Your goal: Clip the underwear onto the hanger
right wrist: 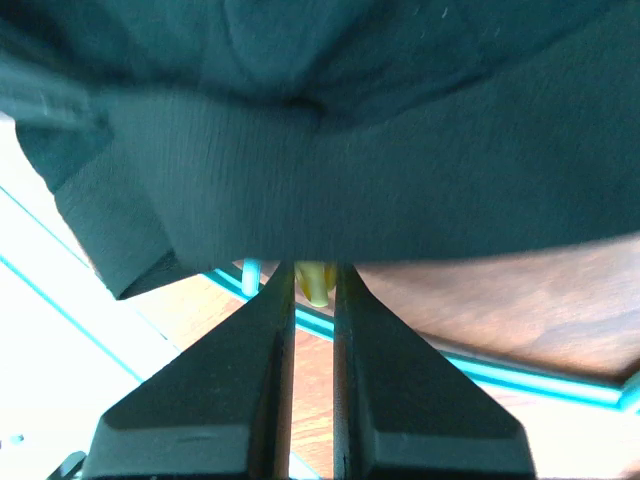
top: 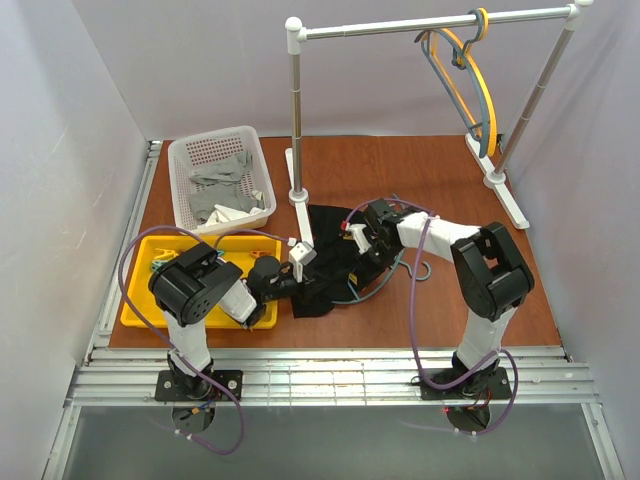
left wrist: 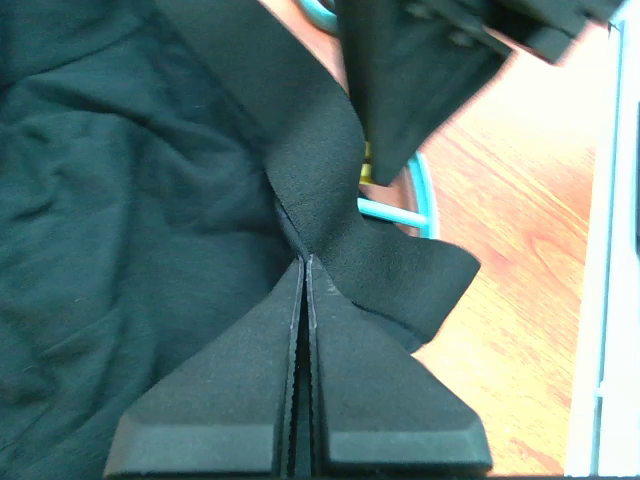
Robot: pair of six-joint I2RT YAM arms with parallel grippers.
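Black underwear (top: 325, 225) lies spread mid-table between my arms, partly over a teal hanger (top: 370, 290). My left gripper is shut at the dark waistband (left wrist: 330, 180); its thin fold reaches the fingertips. My right gripper is shut on a small yellow-green clip, just below the edge of the fabric (right wrist: 300, 170) in the right wrist view. The teal hanger bar (right wrist: 520, 385) runs behind the fingers. Much of the hanger and clip is hidden by cloth and grippers.
A yellow tray (top: 140, 310) lies under my left arm, with a white basket (top: 180, 185) of clothes behind it. A rail (top: 360, 28) with hangers spans the back. The table's right side is mostly clear.
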